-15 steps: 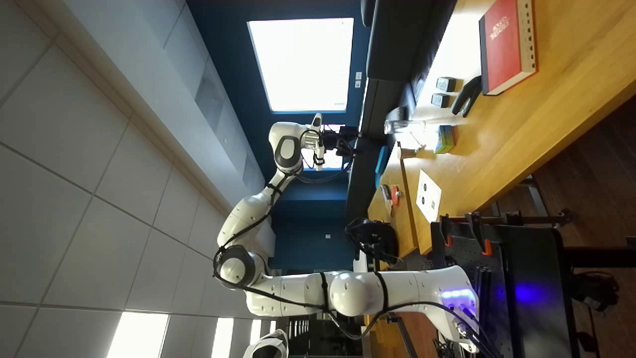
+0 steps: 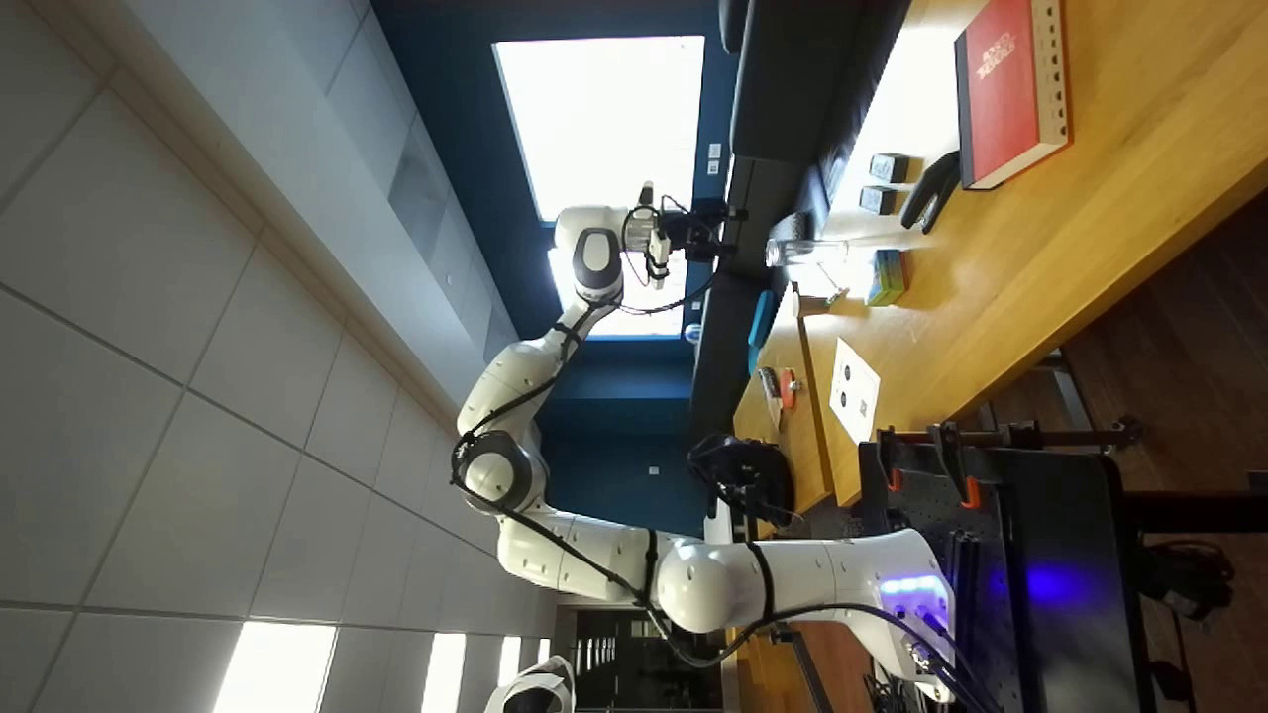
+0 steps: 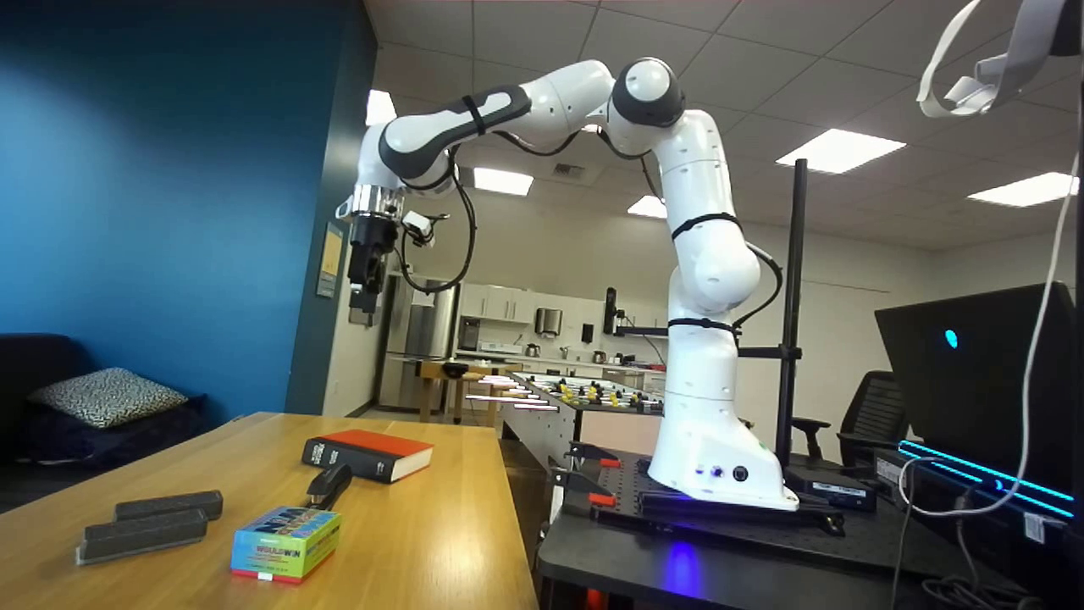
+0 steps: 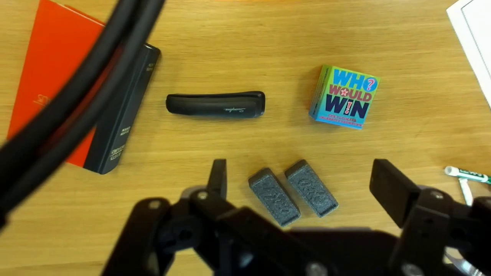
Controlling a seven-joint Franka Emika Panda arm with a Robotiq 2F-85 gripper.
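Observation:
My gripper is open, its fingers wide apart with nothing held between them. It hangs well above the table; in exterior view 2 the gripper [image 3: 363, 300] is high over the wooden top. Below it in the wrist view, two dark grey blocks [image 4: 274, 197] lie side by side and slanted, seen in the gap between the fingers. A black stapler [image 4: 215, 105] rests farther up the view. To its right sits a small colourful "Who Would Win" box [image 4: 347, 97]. On the left lies a red book with a black spine [image 4: 129, 110], partly covered by a cable.
A white sheet [image 4: 478, 32] lies at the upper right, and a green-and-white marker [image 4: 468, 174] at the right edge. In exterior view 1 a clear bottle [image 2: 808, 252] stands near the blocks. Bare wood [image 3: 437, 518] is free along the table's near side.
The arm has reached farther out over the table, and my gripper is slightly lower. The objects on the table have stayed in place.

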